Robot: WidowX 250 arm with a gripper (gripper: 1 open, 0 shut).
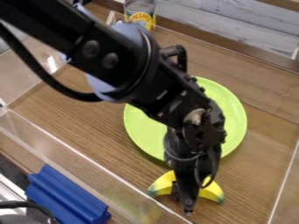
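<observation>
The black arm reaches down from the upper left to my gripper (190,194), which is shut on a yellow toy banana (163,185) with green ends near the bottom centre of the wooden surface. Behind the gripper lies a green plate (145,133), partly hidden by the arm. The banana's middle is hidden by the gripper.
A tin can with a yellow label (140,19) stands at the top edge. A blue ridged object (65,194) sits at the lower left, outside a clear wall. Bare wood (257,157) lies right of the plate.
</observation>
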